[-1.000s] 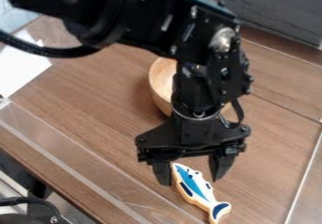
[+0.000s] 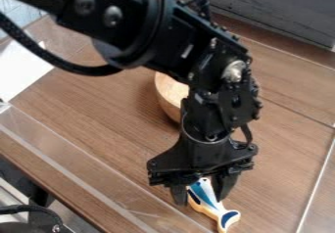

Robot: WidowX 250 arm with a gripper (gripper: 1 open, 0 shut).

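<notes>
My black gripper (image 2: 202, 188) is lowered over a flat toy fish (image 2: 216, 209), white and blue with a light wooden edge, lying on the wooden table (image 2: 92, 129). The fingers straddle the upper end of the fish, which is partly hidden between them; whether they grip it I cannot tell. The tail end sticks out toward the bottom of the view.
A wooden bowl (image 2: 167, 95) sits behind the arm, mostly hidden. A white sheet (image 2: 20, 66) lies at the left. The right side of the table is clear; a grey ledge (image 2: 275, 17) runs along the back.
The gripper has come lower onto the fish, and its fingers look a little closer together around it. The fish lies in about the same place.
</notes>
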